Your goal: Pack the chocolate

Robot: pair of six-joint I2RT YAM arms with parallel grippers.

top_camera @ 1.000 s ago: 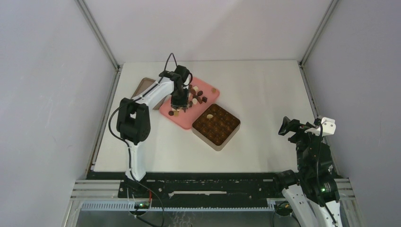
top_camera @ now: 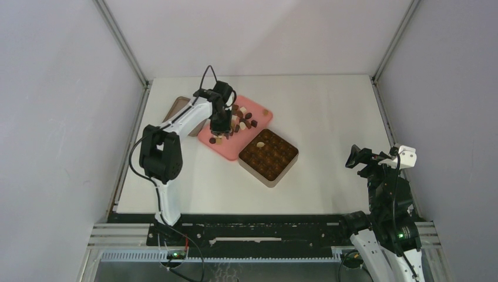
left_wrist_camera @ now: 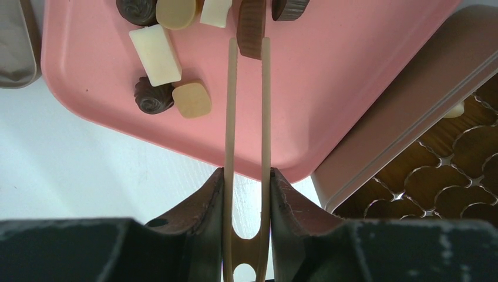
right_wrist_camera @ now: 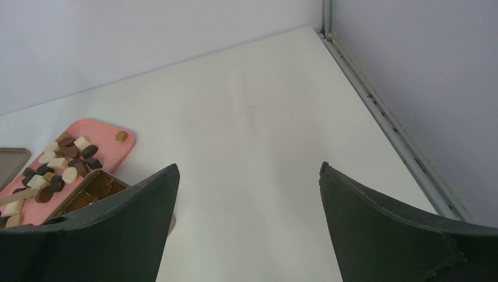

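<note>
My left gripper is shut on a pair of tan tweezers (left_wrist_camera: 231, 117), over the pink tray (left_wrist_camera: 293, 100). The tweezer tips stand apart on either side of the near end of a brown chocolate (left_wrist_camera: 251, 29); whether they touch it, I cannot tell. White, tan and dark chocolates lie to the left, among them a white block (left_wrist_camera: 155, 56) and a dark swirled piece (left_wrist_camera: 153, 96). Beside the tray stands the chocolate box (top_camera: 269, 155) with round cells, one pale chocolate (top_camera: 260, 144) in it. Far right, my right gripper is open and empty.
A small grey-brown tray (top_camera: 178, 107) lies left of the pink tray, partly under the left arm. The box wall (left_wrist_camera: 405, 117) rises close to the pink tray's edge. The right half of the white table (right_wrist_camera: 246, 129) is clear.
The right arm and the box have stayed put.
</note>
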